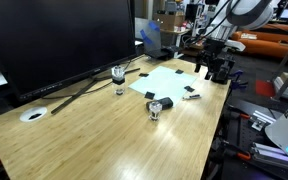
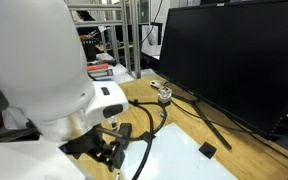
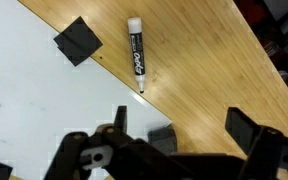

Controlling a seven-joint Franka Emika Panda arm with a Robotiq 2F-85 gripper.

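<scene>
A black-and-white marker (image 3: 137, 56) lies on the bare wood beside the white sheet (image 3: 44, 115) in the wrist view. It also shows in exterior view 1 as a small marker (image 1: 191, 96) near the sheet's right end. My gripper is open, its black fingers wide apart at the bottom of the wrist view, with the marker beyond them. In exterior view 1 the gripper (image 1: 215, 70) hangs over the right end of the table. A dark block (image 3: 164, 138) shows between the fingers in the wrist view, apart from both.
A black oblong object (image 1: 159, 103) and a pale cup (image 1: 155, 112) stand near the table's middle. Another cup (image 1: 118, 80) is by the large monitor (image 1: 59, 50). Black squares (image 3: 79, 41) mark the sheet's corners. The left of the table is mostly clear.
</scene>
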